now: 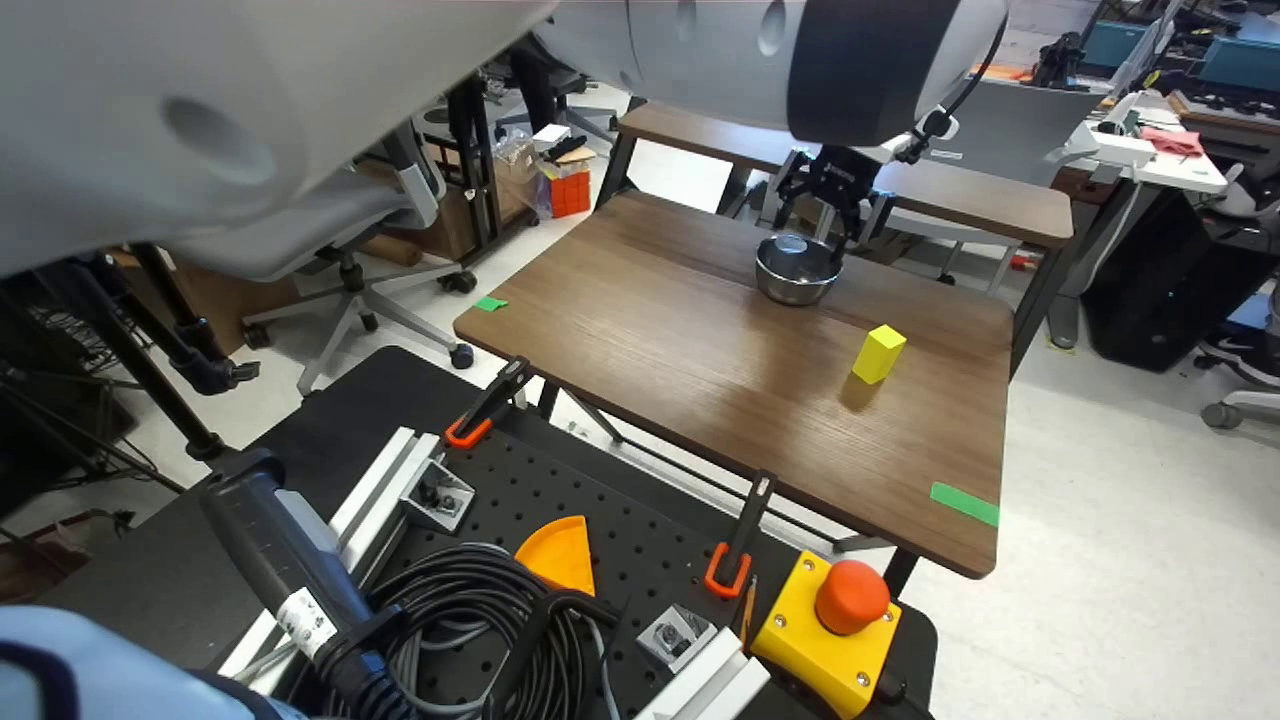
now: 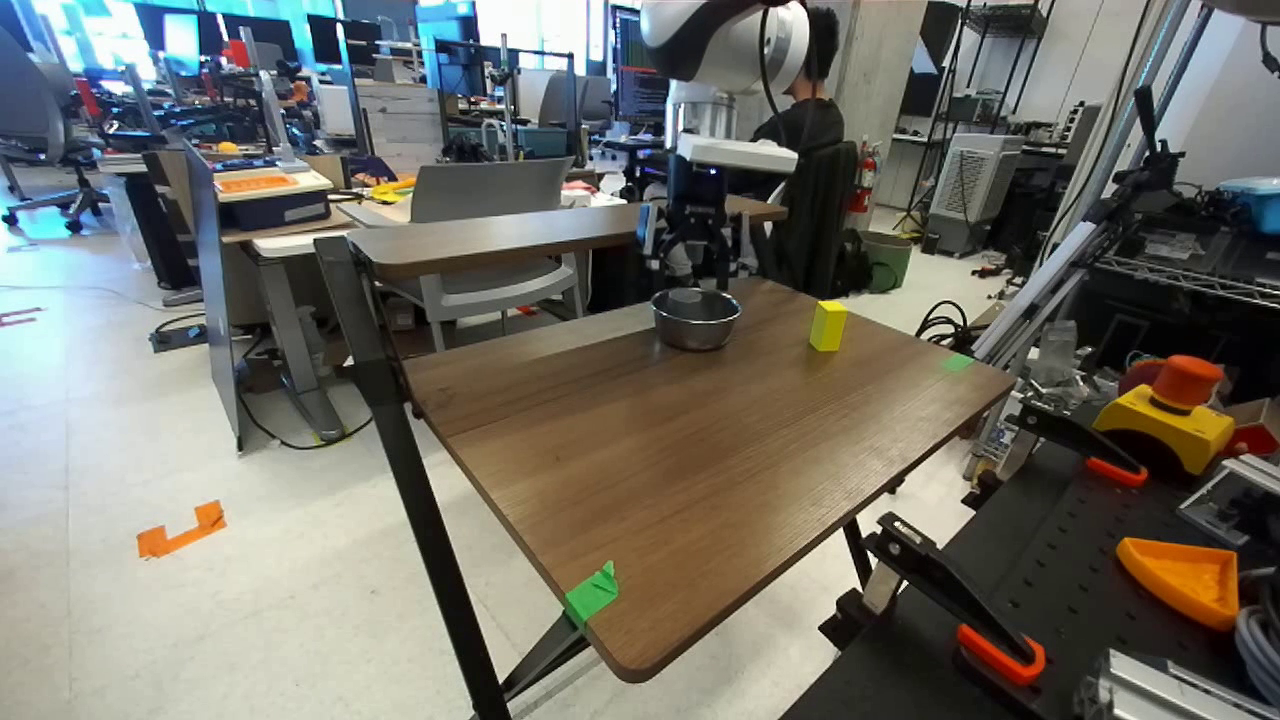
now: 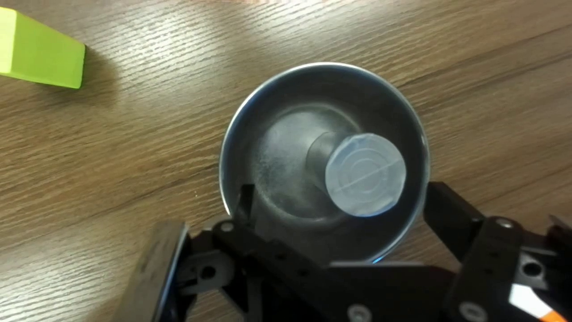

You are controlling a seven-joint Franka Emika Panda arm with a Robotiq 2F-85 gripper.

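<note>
A round metal bowl (image 3: 279, 155) stands on the brown table, toward its back edge in both exterior views. Inside it is a grey cylindrical object (image 3: 366, 174) with a flat, pale round top, leaning toward one side of the bowl. My gripper hangs over the bowl with its fingers spread wide, one finger tip (image 3: 245, 201) over the bowl's near-left rim and the other at the right rim. Nothing sits between them at their height. A yellow block (image 1: 879, 354) stands upright on the table, apart from the bowl; it looks yellow-green in the wrist view (image 3: 45, 51).
A raised shelf (image 1: 960, 198) runs along the table's back edge, behind the bowl. Clamps (image 1: 744, 534) and a red stop button (image 1: 853, 598) sit on the black bench in front. Most of the tabletop (image 2: 672, 444) is bare.
</note>
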